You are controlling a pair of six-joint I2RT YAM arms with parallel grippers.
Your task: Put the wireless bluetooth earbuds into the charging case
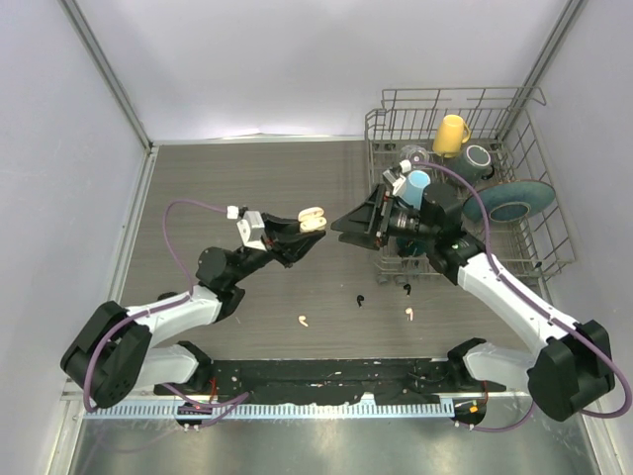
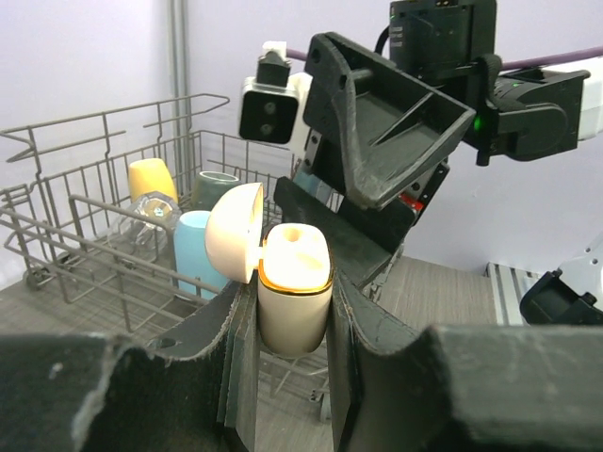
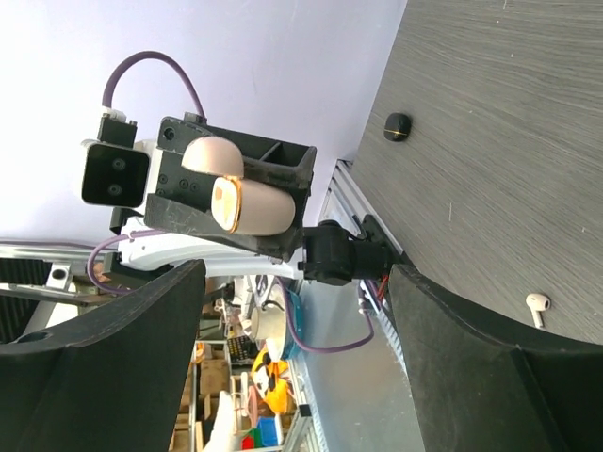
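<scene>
In the left wrist view, a white charging case point(image 2: 297, 306) with its lid point(image 2: 231, 231) swung open is pinched between the fingers of my left gripper point(image 1: 311, 230). My right gripper stands open beside it, nothing between its fingers, with a small gap to the case. On the table in the top view lie two white earbuds, a left one point(image 1: 303, 321) and a right one point(image 1: 409, 314). Two black earbuds point(image 1: 360, 300) lie close by. A black case point(image 3: 398, 126) rests on the table in the right wrist view.
A wire dish rack point(image 1: 386, 119) at the right holds a yellow mug point(image 1: 450, 136), a light blue cup point(image 1: 414, 186) and a teal plate point(image 1: 534, 196). Bare table point(image 1: 237, 178) spreads across the back left and centre.
</scene>
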